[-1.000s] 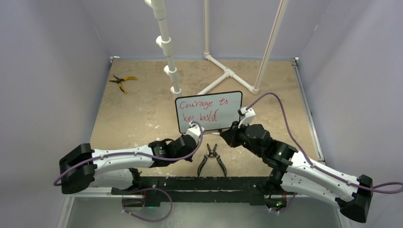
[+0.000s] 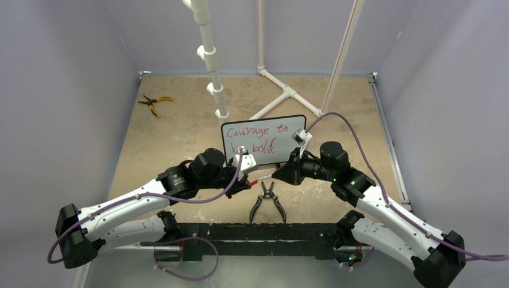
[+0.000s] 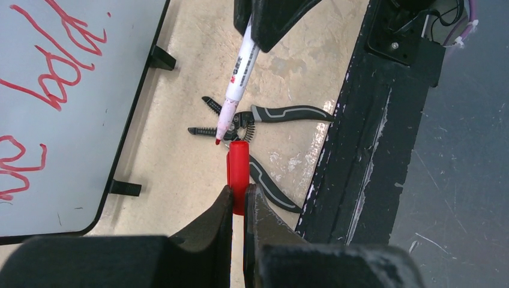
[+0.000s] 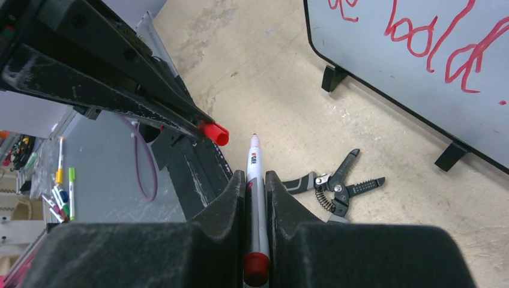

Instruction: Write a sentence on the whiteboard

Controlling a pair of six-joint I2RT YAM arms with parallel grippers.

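The whiteboard [image 2: 263, 138] reads "Courage to be bold" in red, its lower line partly hidden by my left arm in the top view. My left gripper is shut on a red marker cap [image 3: 239, 165]. My right gripper is shut on a white marker [image 4: 255, 157] with a pink tip section and red end. The marker's tip points toward the cap, a short gap apart, both above the wire strippers [image 2: 268, 201] in front of the board.
Yellow-handled pliers [image 2: 154, 103] lie at the back left. White pipe frames [image 2: 288, 90] stand behind the board. The dark table edge [image 2: 264, 237] runs along the front. Bare table surrounds the board on both sides.
Over the last second both arms have moved, the left one rising toward the middle and the right one shifting toward the front and left, bringing cap and marker tip into line above the strippers.
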